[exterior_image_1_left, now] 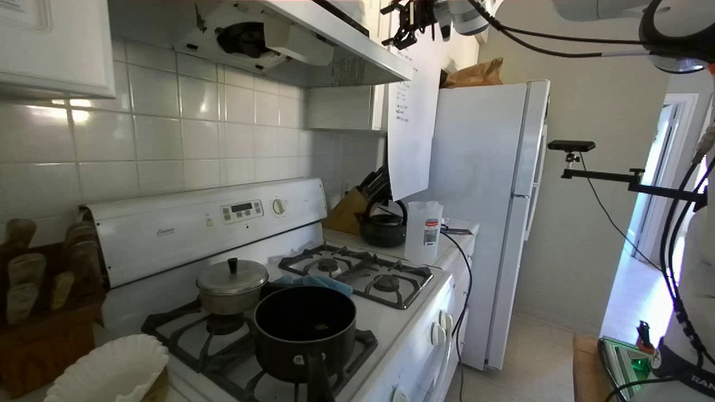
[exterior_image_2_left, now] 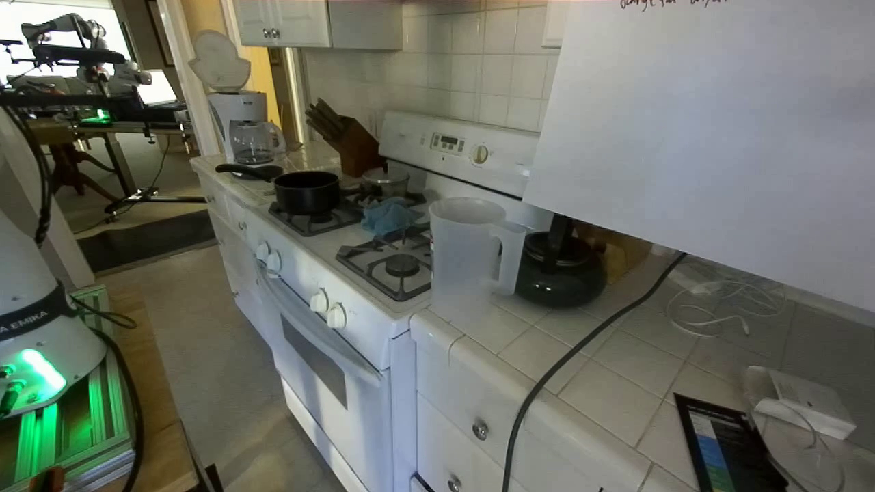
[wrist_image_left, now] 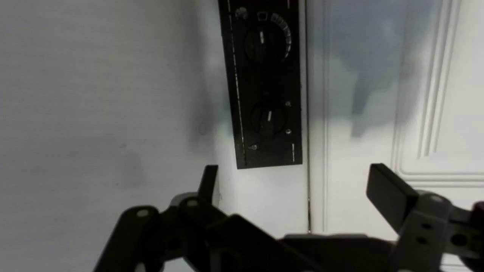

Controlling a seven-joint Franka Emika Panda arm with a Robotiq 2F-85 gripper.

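In the wrist view my gripper is open, its two dark fingers wide apart with nothing between them. Beyond them is a black control panel [wrist_image_left: 267,156] with two round knobs, the upper knob [wrist_image_left: 263,44] and the lower knob [wrist_image_left: 268,118], set in the white range hood front [wrist_image_left: 267,195]. A white cabinet door [wrist_image_left: 358,181] borders the panel on the right. At the top of exterior view 1, the gripper [exterior_image_1_left: 390,28] hangs by the outer end of the range hood [exterior_image_1_left: 355,40]. How far the fingers are from the panel I cannot tell.
Below stand the stove with a black pot [exterior_image_1_left: 305,335] and a lidded pot [exterior_image_1_left: 232,288]. A paper sheet [exterior_image_1_left: 412,134] hangs beside the hood, and the fridge [exterior_image_1_left: 482,174] is behind it. A plastic pitcher [exterior_image_2_left: 463,254] and a dark kettle [exterior_image_2_left: 562,275] occupy the counter.
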